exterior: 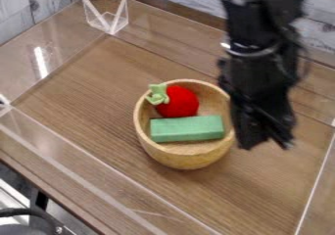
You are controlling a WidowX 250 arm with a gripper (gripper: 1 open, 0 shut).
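Note:
My black gripper (262, 117) hangs at the right of the view, raised beside and partly over the right rim of a light wooden bowl (185, 162). Nothing shows between its fingers, which look shut, though they are blurred. In the bowl lie a green block (186, 129) toward the front and a red object with a light green top, like a strawberry or tomato (178, 104), behind it.
The wooden table (78, 131) is clear to the left and front right of the bowl. A clear plastic object (108, 16) stands at the back left. Dark cables lie at the lower left corner.

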